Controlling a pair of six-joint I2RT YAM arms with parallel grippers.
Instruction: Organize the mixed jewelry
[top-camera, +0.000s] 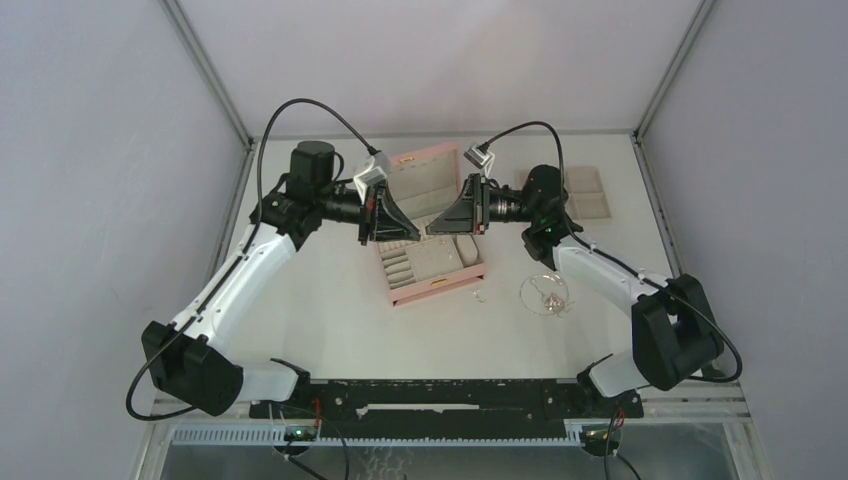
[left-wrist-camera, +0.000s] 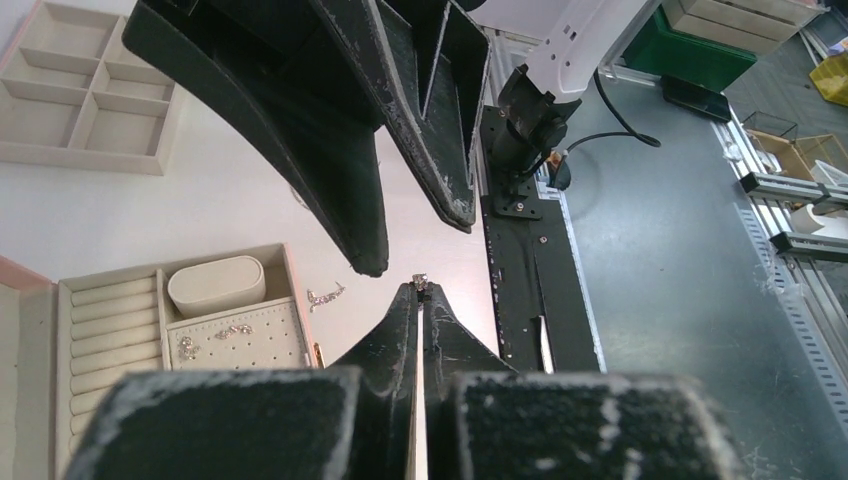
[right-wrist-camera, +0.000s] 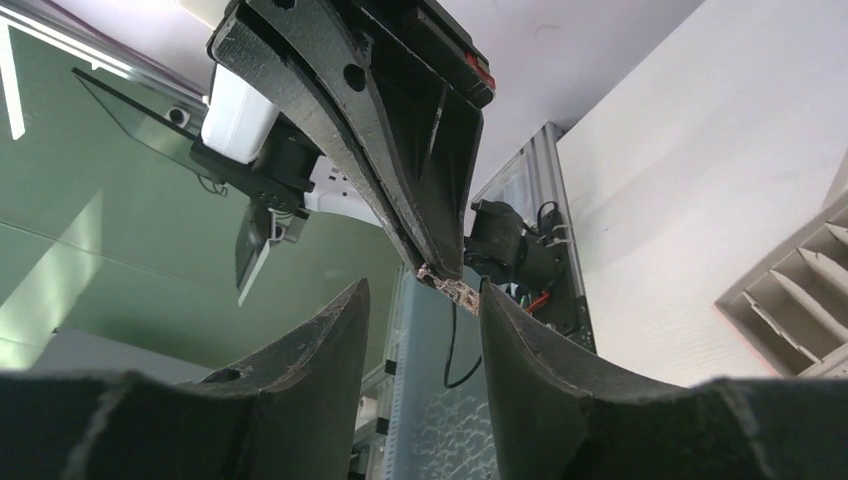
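Above the pink jewelry box (top-camera: 437, 285), both grippers face each other tip to tip. My left gripper is shut, with a small sparkling jewelry piece (left-wrist-camera: 420, 281) at its tips. In the right wrist view that piece (right-wrist-camera: 455, 291) sticks out from the left fingertips and reaches toward the right finger (right-wrist-camera: 492, 300). My right gripper stands open just short of the left tips. Inside the box, two small pieces (left-wrist-camera: 235, 331) lie on the perforated pad. Another piece (left-wrist-camera: 325, 297) rests on the table just outside the box.
A clear ring-shaped dish or bangle (top-camera: 535, 308) with tangled jewelry lies on the table at the right. Behind the right arm is a beige compartment tray (top-camera: 590, 190), its cells empty in the left wrist view. The front left of the table is clear.
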